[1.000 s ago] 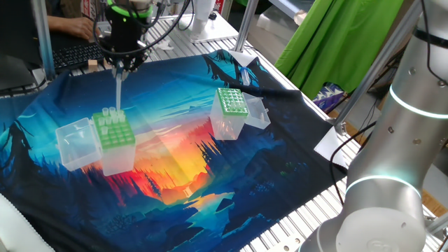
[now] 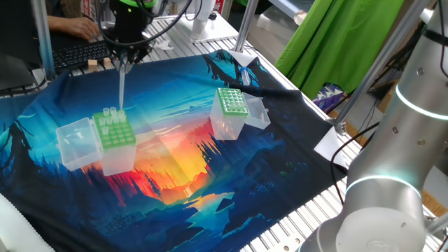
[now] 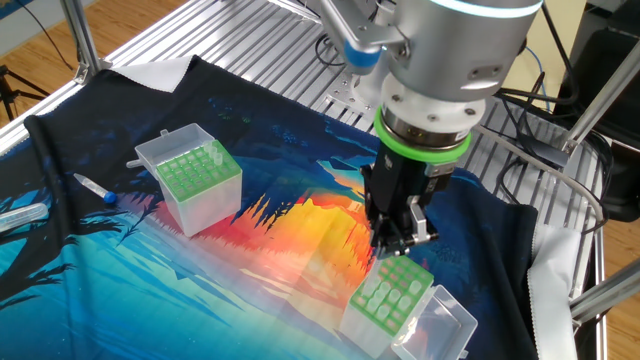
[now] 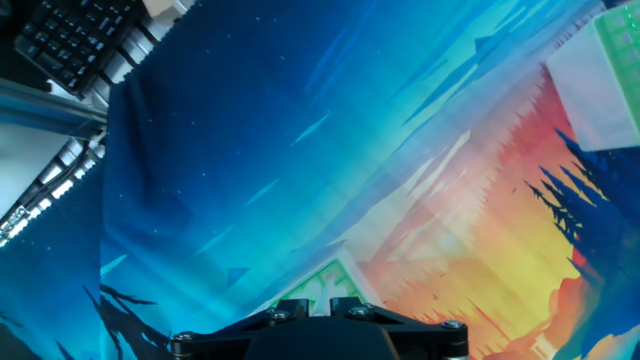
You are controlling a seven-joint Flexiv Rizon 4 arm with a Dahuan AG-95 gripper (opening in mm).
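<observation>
My gripper (image 2: 124, 61) points down, shut on the top of a long, clear pipette tip (image 2: 121, 87). The tip hangs nearly upright, its lower end at the back edge of the left box's green rack (image 2: 120, 134); I cannot tell whether it is in a hole. Several clear tips (image 2: 112, 115) stand in that rack's back part. In exterior view 2 the gripper (image 3: 402, 243) is above the same rack (image 3: 390, 285), and the held tip is hard to make out. The wrist view has the fingers close together, with part of the green rack (image 4: 335, 280) beyond them.
Another clear box with a green rack (image 2: 232, 101) stands to the right, its lid (image 2: 257, 112) open. The left box's lid (image 2: 78, 143) is open too. A blue-ended tube (image 3: 96, 188) lies on the printed cloth (image 3: 270, 290). Between the boxes the cloth is clear.
My gripper and the held tip have shifted slightly to the right in exterior view 1. Both boxes have stayed where they were.
</observation>
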